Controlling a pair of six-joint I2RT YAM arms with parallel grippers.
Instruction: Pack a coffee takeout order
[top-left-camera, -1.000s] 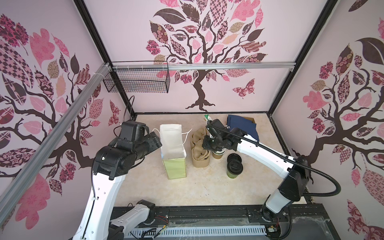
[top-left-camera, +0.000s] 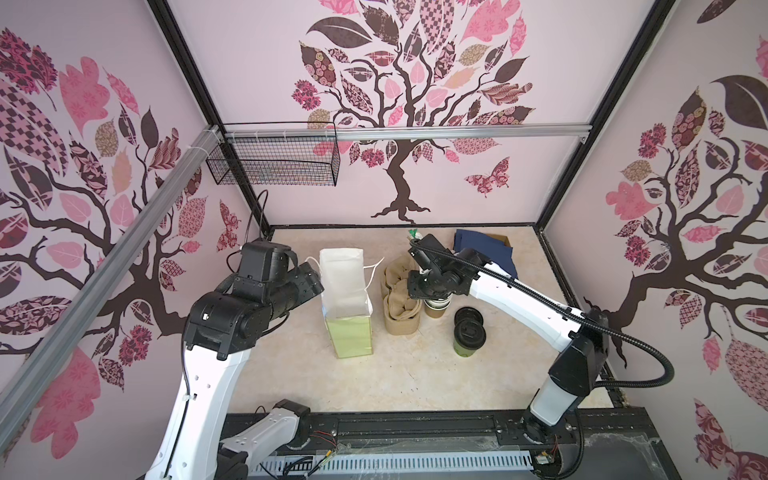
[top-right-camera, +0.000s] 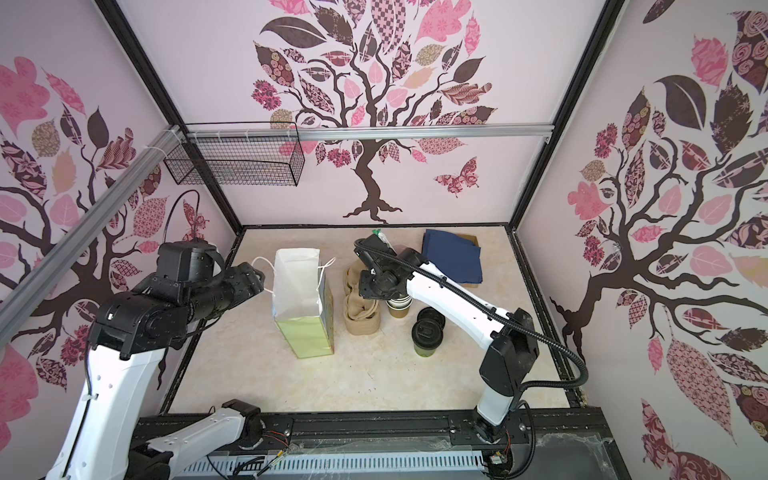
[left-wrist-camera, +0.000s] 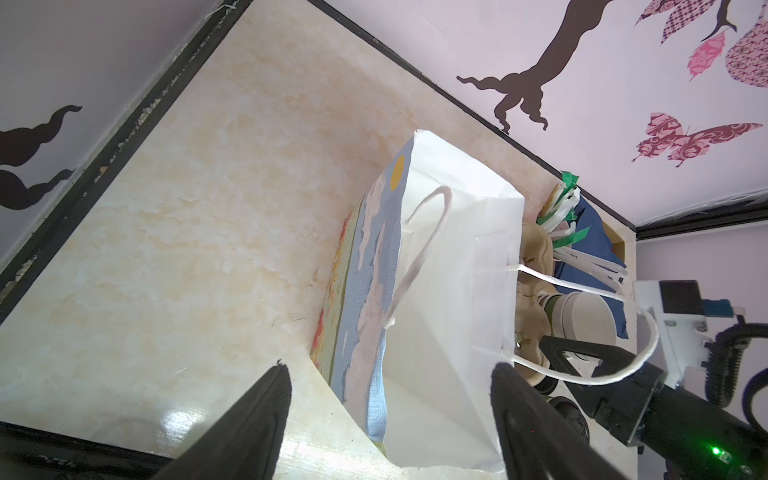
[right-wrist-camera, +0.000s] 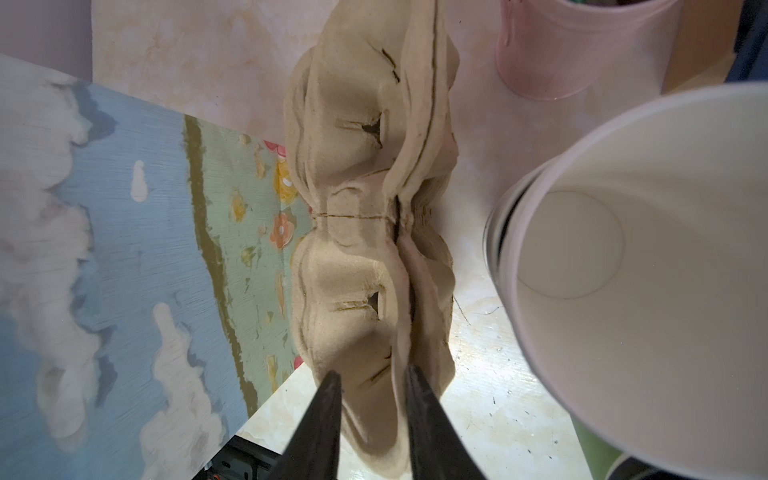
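Note:
A paper bag (top-left-camera: 348, 336) with handles stands open at centre-left. Beside it lie folded cardboard cup carriers (right-wrist-camera: 352, 216). Stacked paper cups (right-wrist-camera: 656, 288) stand to their right, with black-lidded cups (top-right-camera: 427, 336) nearer the front. My left gripper is open above and left of the bag, nothing between its fingers. My right gripper hangs over the near end of the carriers, fingers part open around the upper edge of one; whether they touch it is unclear.
A pink cup (right-wrist-camera: 560, 56) holding green-tipped items and blue napkins (top-right-camera: 452, 254) sit at the back right. The table's left side and front are clear. A wire basket (top-left-camera: 272, 160) hangs high on the left.
My right arm has shifted slightly upward over the carriers and cups. The left arm and the objects look unchanged.

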